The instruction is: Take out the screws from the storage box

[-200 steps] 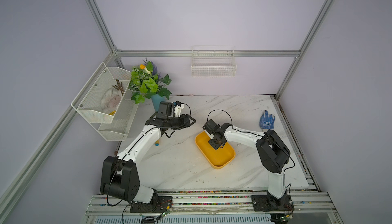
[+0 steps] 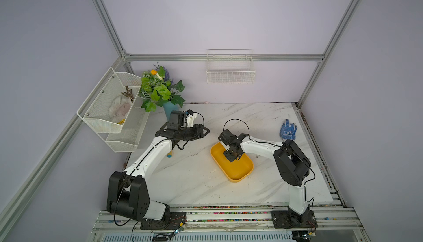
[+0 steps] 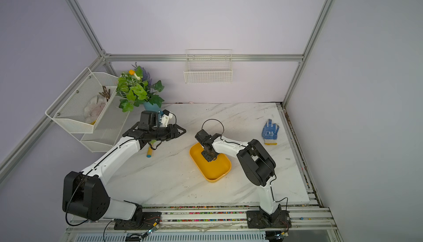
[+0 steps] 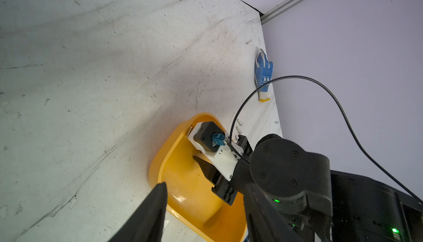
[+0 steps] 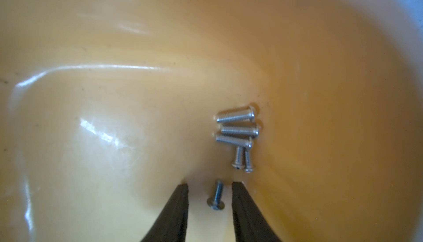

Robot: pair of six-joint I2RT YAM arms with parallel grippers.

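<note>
In the right wrist view, several silver screws (image 5: pixel 238 129) lie clustered on the floor of the yellow storage box (image 5: pixel 110 123). A single darker screw (image 5: pixel 217 195) lies apart from them, between the fingertips of my right gripper. Those fingers are part open, with a gap on both sides of that screw. From above, the right arm reaches into the far end of the box (image 2: pixel 240 173), hiding the screws there. My left gripper (image 2: pixel 206 131) is held over the table to the box's left; its fingers (image 4: pixel 152 213) stand apart with nothing gripped.
A few loose screws (image 4: pixel 238 129) lie on the table just beyond the box. Farther right is a blue glove (image 2: pixel 288 129). A vase with flowers (image 2: pixel 171 107) and a white wire shelf (image 2: pixel 116 109) stand at the left. The table's front middle is clear.
My left arm has shifted slightly left. The right arm has moved slightly left, its gripper staying in the box.
</note>
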